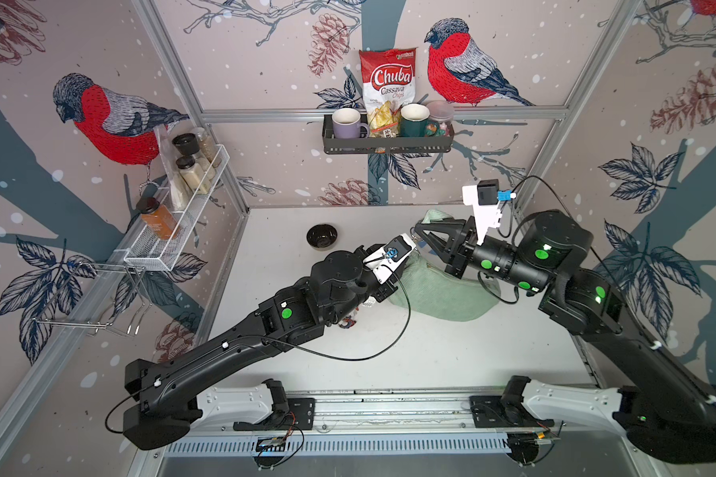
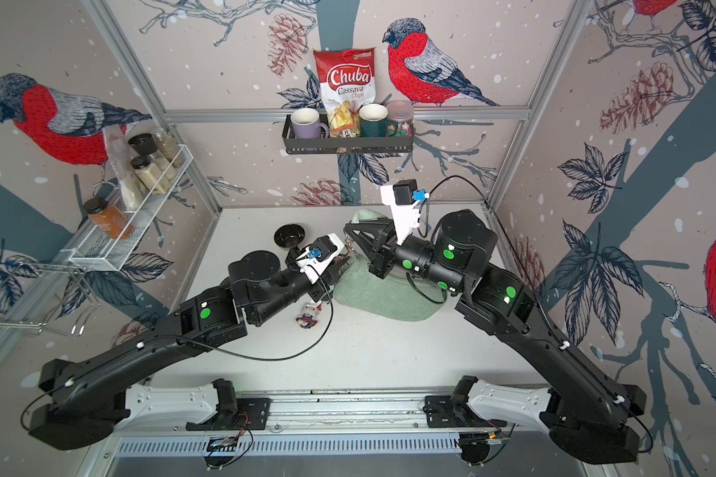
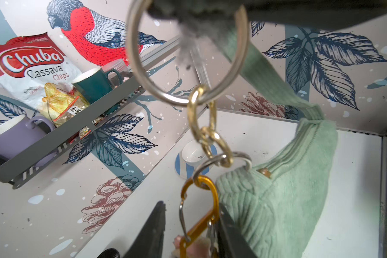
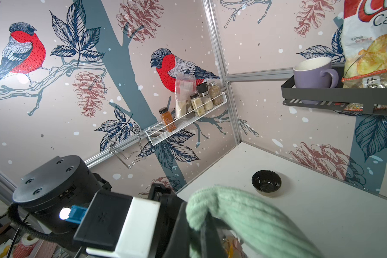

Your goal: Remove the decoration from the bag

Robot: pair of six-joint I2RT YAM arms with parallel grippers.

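The green corduroy bag (image 3: pixel 283 189) hangs by its strap (image 3: pixel 266 77). At the top of the left wrist view, my dark, blurred right gripper (image 1: pixel 418 230) is shut on the strap, which also drapes over its fingers (image 4: pixel 210 236) in the right wrist view. A large metal ring (image 3: pixel 135 56) hangs there, with a gold chain (image 3: pixel 202 124) running down to a smaller ring and an orange carabiner (image 3: pixel 215 200). Part open, my left gripper has its fingers either side of the carabiner. Below it shows a small red-and-white charm (image 2: pixel 308 315), blurred pinkish in the left wrist view.
A black bowl (image 1: pixel 321 235) stands on the white table left of the bag. Mugs and chips fill the back-wall shelf (image 1: pixel 386 147); jars stand on the left rack (image 1: pixel 175 226). The table's front is clear.
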